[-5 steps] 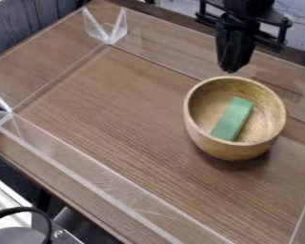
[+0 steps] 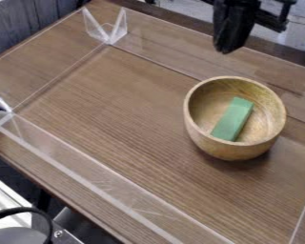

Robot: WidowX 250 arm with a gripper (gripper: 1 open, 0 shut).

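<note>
A light wooden bowl [image 2: 204, 138] sits on the right half of the wooden table, holding a green block [image 2: 232, 120] lying lengthwise inside it. My dark gripper [image 2: 228, 45] is at the top of the view, above and behind the bowl and apart from it. It is shut, with nothing visible between its fingers.
The table [image 2: 98, 114] is mostly bare to the left of the bowl. Clear folded plastic pieces [image 2: 106, 26] stand at the back left, and transparent strips run along the front left. Dark cables and grey hardware [image 2: 15, 231] are at the lower left corner.
My gripper has moved upward in the view, away from the bowl. The bowl and green block have not visibly moved.
</note>
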